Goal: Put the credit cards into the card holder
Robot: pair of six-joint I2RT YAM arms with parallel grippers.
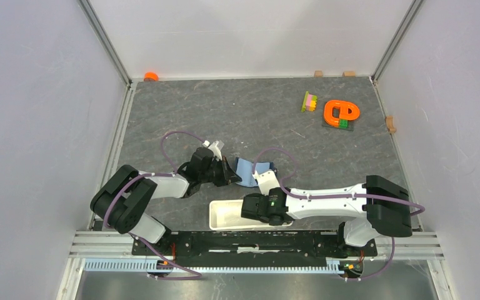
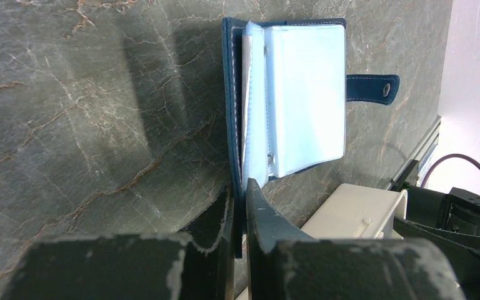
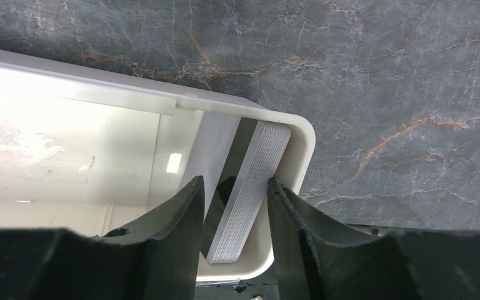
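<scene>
The blue card holder (image 2: 306, 94) lies open on the table, its pale pages and snap strap showing in the left wrist view. My left gripper is shut on the holder's near cover edge and leaf. In the white tray (image 3: 300, 147), a stack of cards (image 3: 250, 190) leans on edge at the rounded end, with one dark-faced card at its left side. Over that end stands my right gripper, part open, its fingertips either side of the stack. Whether they touch the cards I cannot tell. From the top, the right arm hides the stack.
An orange toy (image 1: 342, 112) and a small block figure (image 1: 309, 102) sit far back right. An orange piece (image 1: 151, 76) is at the back left edge. Bare grey table (image 1: 237, 112) spreads behind the holder.
</scene>
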